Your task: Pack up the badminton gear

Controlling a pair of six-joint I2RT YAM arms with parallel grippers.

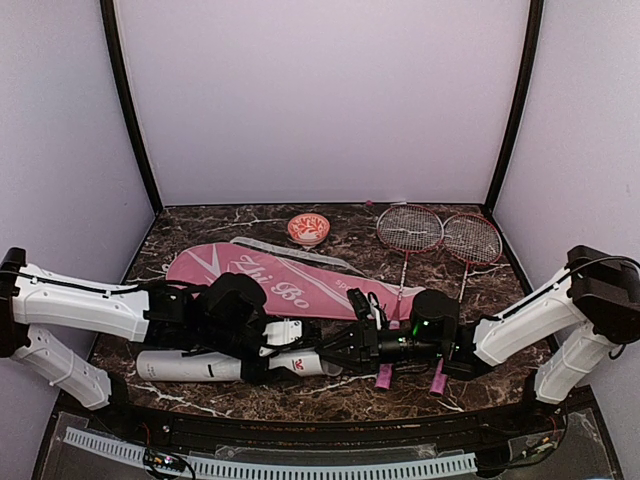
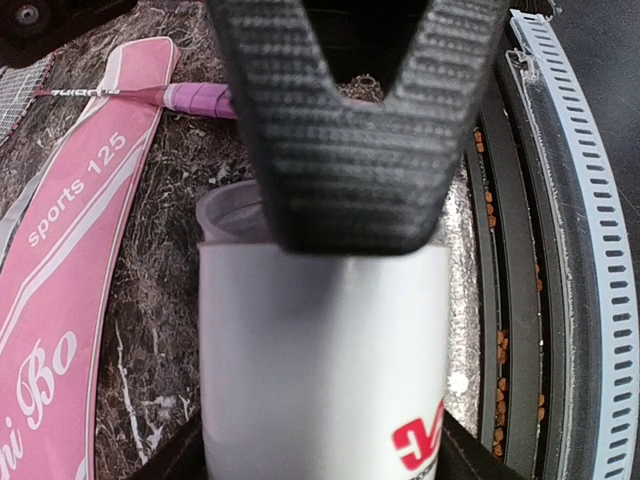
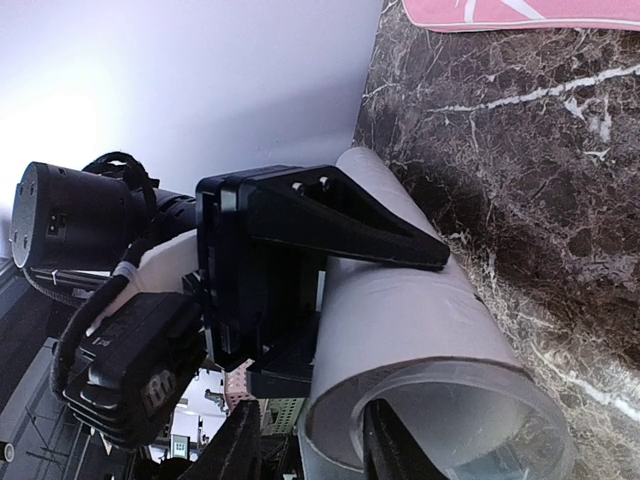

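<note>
A long white tube (image 1: 190,366) with a red mark lies along the table's front, my left gripper (image 1: 270,362) shut around it near its right end. Its open mouth shows in the right wrist view, where a pale translucent cap-like ring (image 3: 465,385) sits askew. My right gripper stands open at that mouth, one fingertip (image 3: 380,440) by the rim; whether it touches cannot be told. In the left wrist view a dark finger (image 2: 340,160) of the right gripper hides part of the mouth. A pink racket bag (image 1: 270,280) lies flat behind the arms.
Two rackets, one left (image 1: 408,230) and one right (image 1: 472,240), lie at the right with pink handles toward the front. An orange-patterned bowl (image 1: 308,229) stands at the back. Side walls bound the table; the back left is clear.
</note>
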